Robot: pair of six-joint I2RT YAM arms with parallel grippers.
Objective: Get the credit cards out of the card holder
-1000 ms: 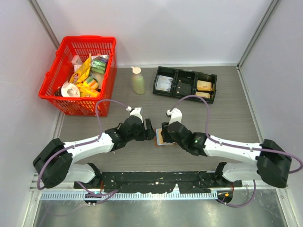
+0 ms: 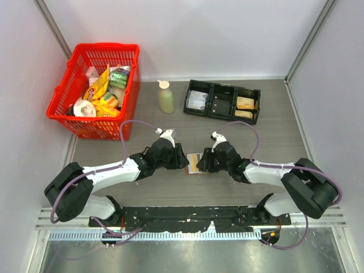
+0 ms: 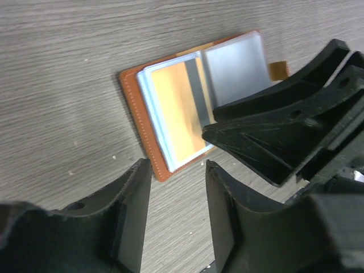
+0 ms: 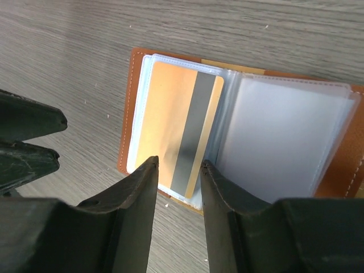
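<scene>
An open brown card holder (image 3: 136, 108) lies on the table, with clear sleeves and a golden-yellow card (image 4: 170, 119) bearing a dark stripe on one side. My right gripper is low over that card, fingertips close together near its striped edge; whether they touch it I cannot tell. My left gripper hovers just beside the holder, its fingers a little apart with nothing visible between them. In the top view both grippers (image 2: 181, 159) flank the holder from either side.
A red basket of packets (image 2: 57, 99) stands at the back left, a bottle (image 2: 166, 101) beside it, and a black compartment tray (image 2: 219, 105) behind the holder. The table's front and sides are clear.
My right gripper has shifted rightward and slightly toward the front in the top view, uncovering more of the holder. The left gripper has moved slightly rightward.
</scene>
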